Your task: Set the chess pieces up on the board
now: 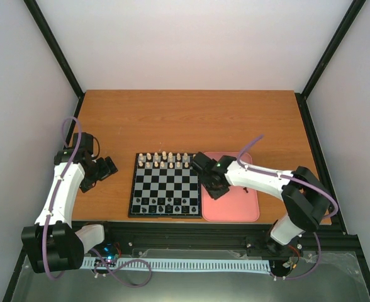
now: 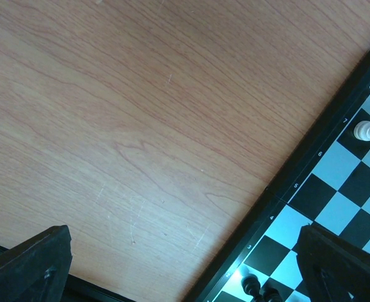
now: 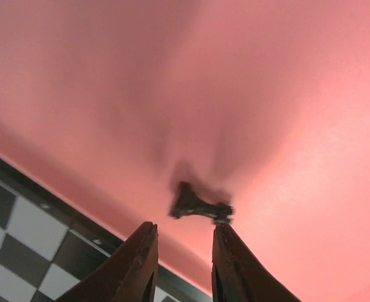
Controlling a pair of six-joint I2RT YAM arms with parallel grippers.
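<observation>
The chessboard (image 1: pixel 165 182) holds white pieces along its back rows and black pieces along its front rows. A dark chess piece (image 3: pixel 194 204) lies on its side in the pink tray (image 1: pixel 235 207), blurred in the right wrist view. My right gripper is over the tray beside the board, just short of that piece in that view, its fingers part open with nothing visible between them. My left gripper (image 1: pixel 103 173) stands open over the table, left of the board; its fingers show at the bottom of the left wrist view.
The wooden table (image 1: pixel 185 116) is clear behind the board and tray. Walls and dark frame posts bound the workspace at both sides and the back. Purple cables run along both arms.
</observation>
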